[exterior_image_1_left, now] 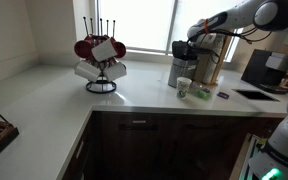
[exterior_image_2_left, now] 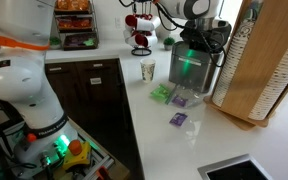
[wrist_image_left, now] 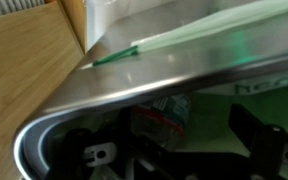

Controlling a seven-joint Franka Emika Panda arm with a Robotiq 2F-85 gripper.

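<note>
My gripper (exterior_image_2_left: 199,38) points down into the mouth of a grey metal bin (exterior_image_2_left: 184,72) at the back of the counter. In exterior view 1 the gripper (exterior_image_1_left: 183,48) appears as a dark shape over the bin (exterior_image_1_left: 174,74). The wrist view shows the shiny rim (wrist_image_left: 174,65) crossing above the gripper, whose black fingers (wrist_image_left: 259,140) stand apart. Beyond them is a green lining (wrist_image_left: 212,122) with pale lettering. A small reddish, partly clear item (wrist_image_left: 159,120) lies down inside, partly hidden by the left finger; nothing is seen gripped.
A patterned cup (exterior_image_2_left: 148,70), a green item (exterior_image_2_left: 161,94), a clear item (exterior_image_2_left: 184,98) and a purple item (exterior_image_2_left: 178,119) lie near the bin. Wooden ribbed panels (exterior_image_2_left: 252,75) stand close at its right. A mug rack (exterior_image_1_left: 102,62) is farther along; the counter's left stretch is free.
</note>
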